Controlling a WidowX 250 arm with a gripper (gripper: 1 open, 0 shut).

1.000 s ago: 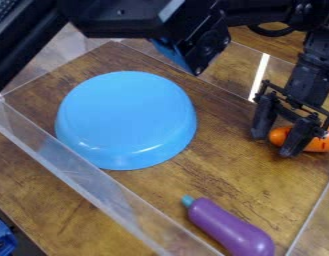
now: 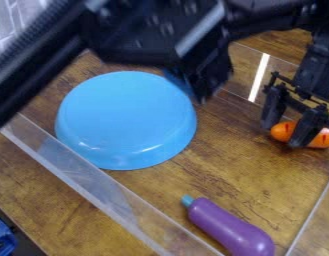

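Note:
At the right side my black gripper [image 2: 295, 112] is down over an orange carrot-like toy [image 2: 316, 136], its fingers around the toy's left part; whether they grip it is unclear. A blue upturned bowl or lid [image 2: 124, 118] lies at centre left. A purple eggplant-like toy [image 2: 231, 225] lies at the bottom, right of centre. The dark arm crosses the top of the view, blurred, hiding much of the back.
The wooden tray floor [image 2: 180, 180] is bare between the bowl and the purple toy. Clear walls run along the left and lower edges. A blue object [image 2: 1, 238] shows at the bottom left corner.
The dark arm at the top has swung lower, now covering more of the back left. The gripper at the orange toy has shifted slightly; the toys and bowl stay in place.

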